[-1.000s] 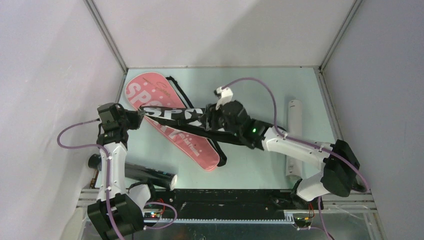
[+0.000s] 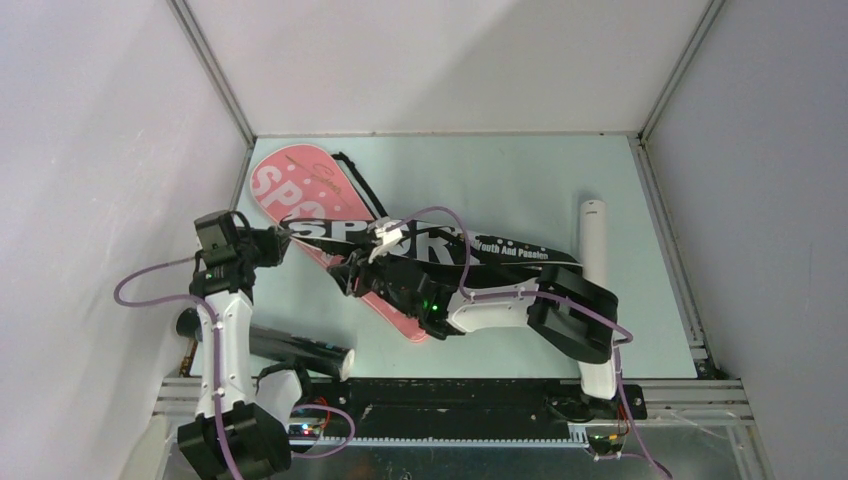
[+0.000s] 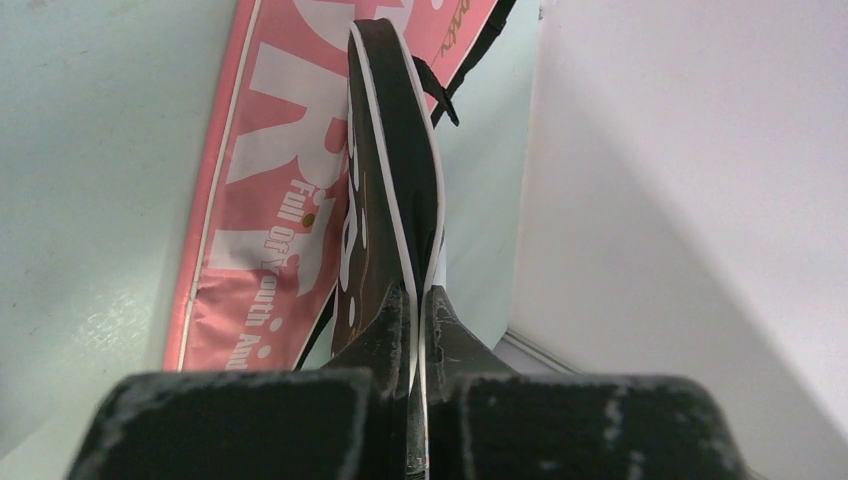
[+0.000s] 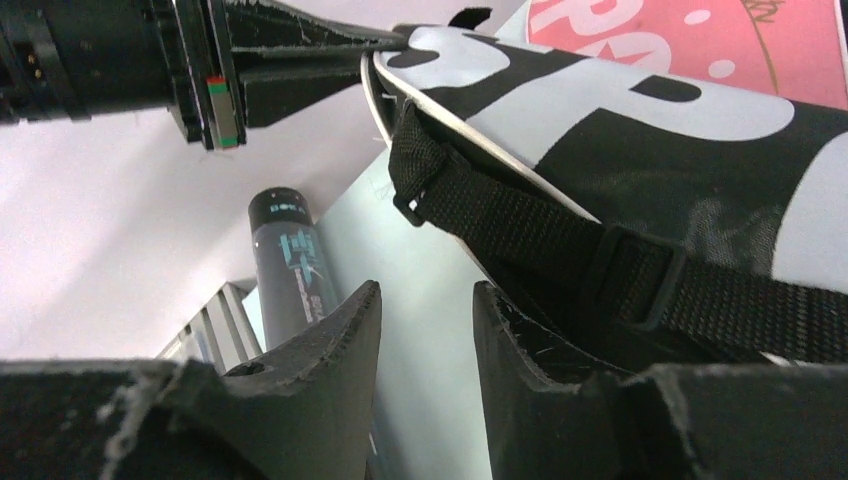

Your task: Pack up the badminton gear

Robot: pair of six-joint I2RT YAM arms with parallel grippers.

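A black SPORT bag lies across a pink racket bag. My left gripper is shut on the black bag's narrow left end, whose white-edged rim runs between its fingertips in the left wrist view. My right gripper hovers at the black bag's lower side, fingers apart; in the right wrist view nothing is between its fingertips, with the black strap just beyond them.
A dark cylinder lies at the front left, a white cylinder at the right, partly under the right arm. The back of the table is mostly clear, bounded by white walls.
My right gripper has swept left and toward the front, along the black bag toward its left end. My left arm has barely moved.
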